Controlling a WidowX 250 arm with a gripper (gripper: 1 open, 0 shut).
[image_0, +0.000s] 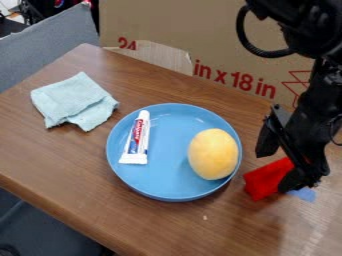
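Observation:
My black gripper (291, 150) reaches down at the right over a red block (265, 182), its open fingers around the block and partly hiding it. A blue flat piece (303, 193) shows beside the block. A blue plate (144, 176) holds a white toothpaste tube (136, 137) and a yellow round object (213, 154), just left of the block.
A pale folded cloth (74, 100) lies on the wooden table (94, 190) at the left. A large cardboard box (174, 30) stands behind. The table's near-left edge drops away to a dark area.

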